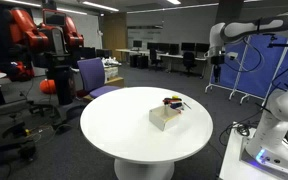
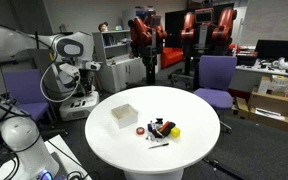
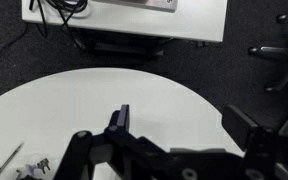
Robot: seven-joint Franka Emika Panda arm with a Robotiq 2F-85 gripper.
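Observation:
Above the round white table (image 2: 104, 143), my gripper hangs well clear of the things on it. Its two dark fingers stand wide apart in the wrist view, with nothing held between them. An open beige box (image 2: 125, 116) rests on the tabletop. Beside it in exterior view 2 are a dark bundle with red parts (image 2: 162, 128), a small yellow block (image 2: 175, 132), a small red ring-like item (image 2: 140, 130) and a thin pen-like object (image 2: 158, 147). That pen-like object (image 3: 6, 162) also shows at the lower left of the wrist view.
A white side table (image 3: 164, 20) carrying the arm's base and black cables (image 3: 66, 8) stands beside the round one. Purple chairs (image 2: 214, 78) and a black-and-red robot (image 1: 54, 50) are around it. Much of the round tabletop is bare.

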